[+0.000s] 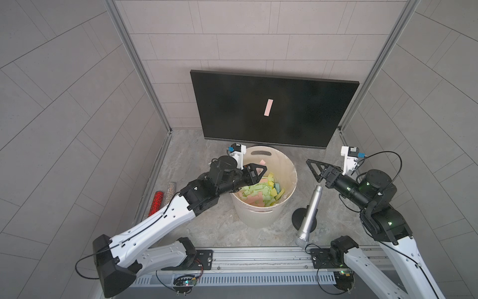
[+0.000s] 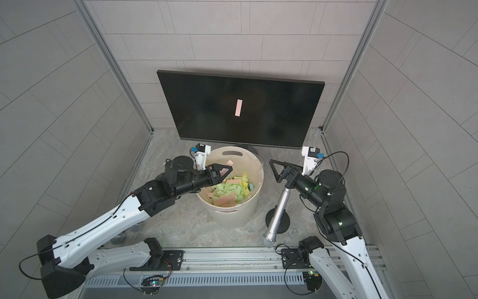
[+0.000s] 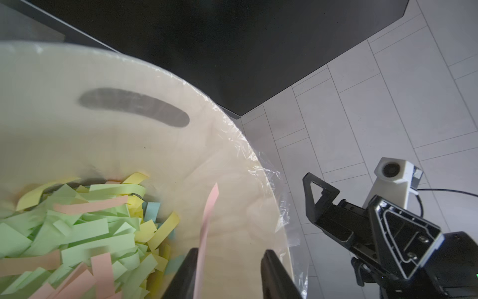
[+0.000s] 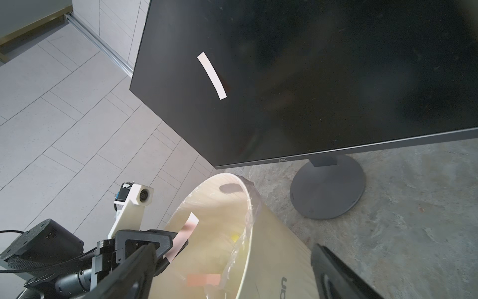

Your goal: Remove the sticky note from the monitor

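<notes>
A pink sticky note (image 1: 268, 107) is stuck on the black monitor (image 1: 234, 104), left of centre in the right wrist view (image 4: 211, 74). My left gripper is above the cream bin's opening (image 2: 249, 164), its fingers apart. A pink strip (image 3: 204, 224) stands at its left finger, above a heap of green, yellow and pink notes (image 3: 79, 239); whether it is still held is unclear. My right gripper (image 1: 313, 172) stands open to the right of the bin, with nothing between its fingers.
A silver microphone on a round black base (image 1: 308, 214) stands right of the bin, below the right arm. Red and silver cylinders (image 1: 156, 201) lie at the left. The monitor's stand (image 4: 326, 189) is behind the bin.
</notes>
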